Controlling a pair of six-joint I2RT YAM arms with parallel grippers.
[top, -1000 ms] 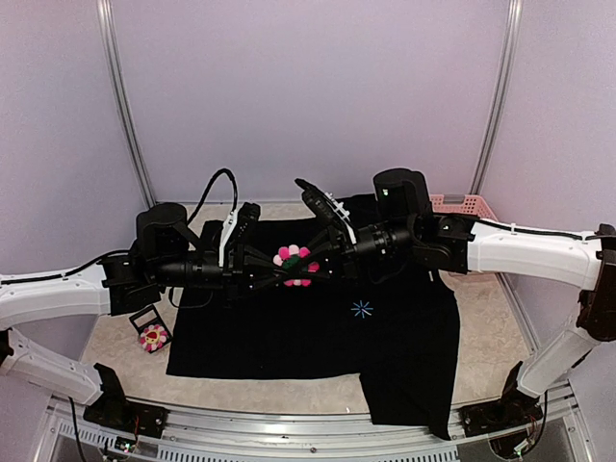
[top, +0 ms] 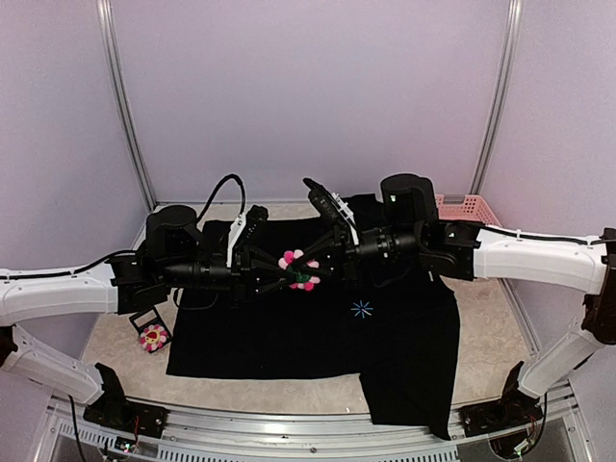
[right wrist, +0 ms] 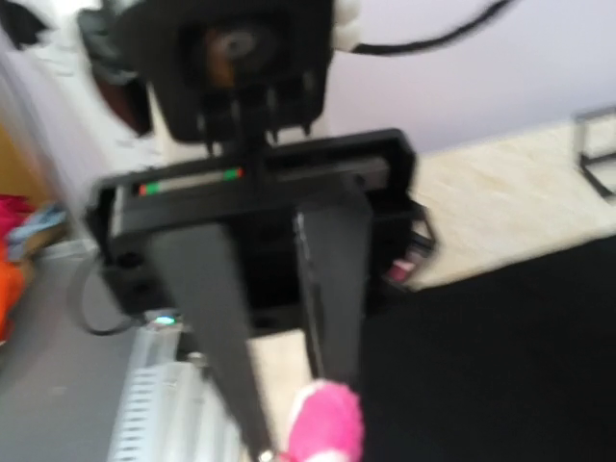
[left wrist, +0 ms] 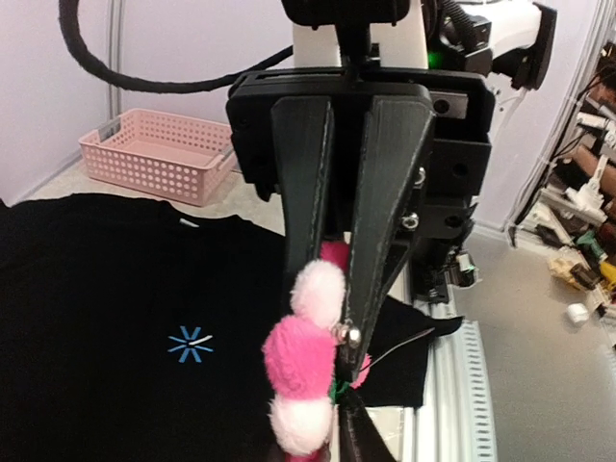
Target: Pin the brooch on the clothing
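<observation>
The pink-and-white flower brooch (top: 287, 259) hangs above the black garment (top: 269, 342), between the two facing grippers. In the left wrist view its pompom petals (left wrist: 298, 358) are seen edge-on, and a thin pin (left wrist: 399, 350) sticks out beside its back. My right gripper (top: 310, 260) is shut on the brooch. Facing it, my left gripper has its fingers parted, with their tips at the brooch; whether they touch it is unclear, as petals cover part of them. A blue starburst mark (top: 361, 309) shows on the garment, right of the grippers.
A second flower brooch (top: 153, 337) rests by a small black stand (top: 147, 320) at the table's left. The pink basket (left wrist: 159, 159) stands at the back right of the table. Around the blue mark the cloth is clear.
The brooch and both grippers have shifted slightly right.
</observation>
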